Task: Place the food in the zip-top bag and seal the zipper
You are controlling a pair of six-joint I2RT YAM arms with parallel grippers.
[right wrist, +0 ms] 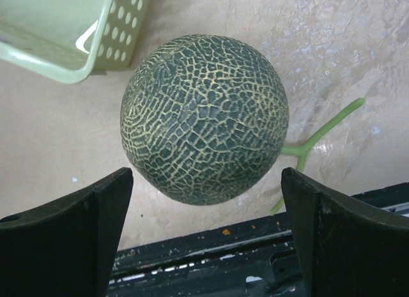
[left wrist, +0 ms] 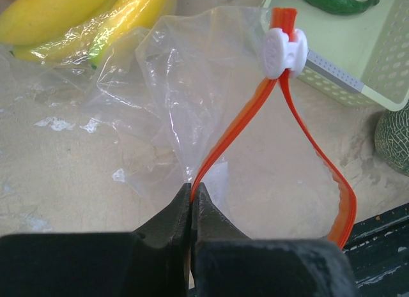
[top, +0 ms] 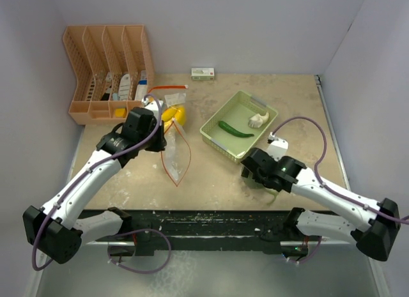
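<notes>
A clear zip bag with an orange-red rim (left wrist: 239,121) and a white slider (left wrist: 284,53) stands with its mouth spread into a loop. My left gripper is shut on one side of that rim; the bag's opposite side hangs free. Over a round green netted melon (right wrist: 204,118) with a forked stem (right wrist: 303,149), my right gripper stands open, a finger to either side of the melon. From above, the right arm mostly covers the melon. Another bag, holding yellow bananas (top: 174,114), lies behind the left gripper.
A pale green basket (top: 220,121) holds a green chili pepper (top: 235,129) and a garlic bulb (top: 258,120). An orange divided rack (top: 96,112) stands at the back left, a small box (top: 202,73) at the back wall. The table's front middle is bare.
</notes>
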